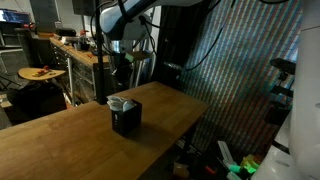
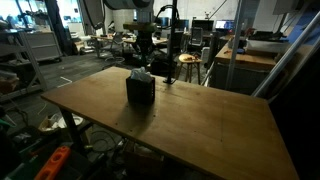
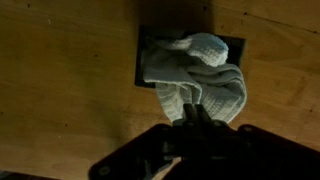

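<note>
A small black box [image 1: 127, 120] stands upright on the wooden table. A crumpled grey-white cloth [image 1: 121, 104] sits in its opening and bulges above the rim; exterior view 2 shows the same box [image 2: 140, 91] with the cloth [image 2: 141, 73] on top. Seen from the wrist, the cloth [image 3: 205, 78] hides most of the box and hangs past one side. My gripper is shut, its dark fingertips overlapping the cloth's lower edge in this view. Whether any fabric is caught between them cannot be made out.
The table [image 2: 215, 115] is bare around the box, with wide clear room on both sides. Behind it are a round stool [image 1: 41, 74] and cluttered workbenches. Cables hang near the arm at the top.
</note>
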